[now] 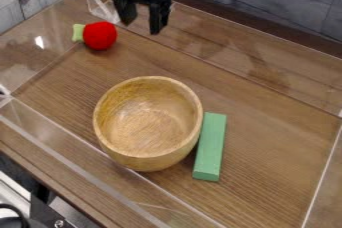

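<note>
At the top centre of the camera view, my dark gripper (142, 10) hangs over the wooden table (254, 52), small and blurred, apparently open, with nothing clearly between its fingers. Below and left of it, a red ball-like object (99, 35) rests on the table, with a small light green piece (79, 32) at its left side. A wide wooden bowl (147, 117) fills the lower middle. A long green bar (210, 147) lies just right of the bowl, running toward the bottom edge.
The table is otherwise clear on the right half and between the red object and the bowl. A dark area lies beyond the table's edge at the lower left.
</note>
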